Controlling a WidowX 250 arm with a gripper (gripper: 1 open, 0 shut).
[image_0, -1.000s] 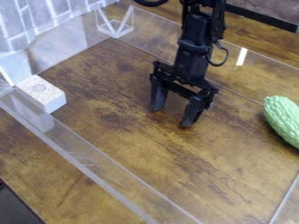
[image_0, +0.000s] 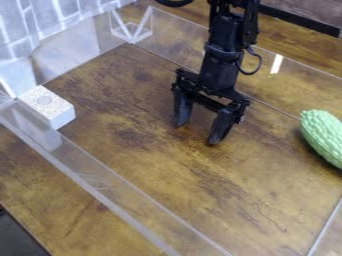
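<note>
The black robot arm reaches down from the top centre to a gripper (image_0: 201, 126) low over the wooden tray floor (image_0: 160, 190). Its two dark fingers point downward and stand apart, with no object visible between them. A green textured object, like a bitter melon (image_0: 325, 137), lies at the right edge, away from the gripper. A white speckled block (image_0: 47, 108) lies at the left.
Clear plastic walls (image_0: 100, 190) border the tray. A pale tiled surface (image_0: 40, 30) is at the upper left. Most of the floor around the gripper, especially in front, is bare.
</note>
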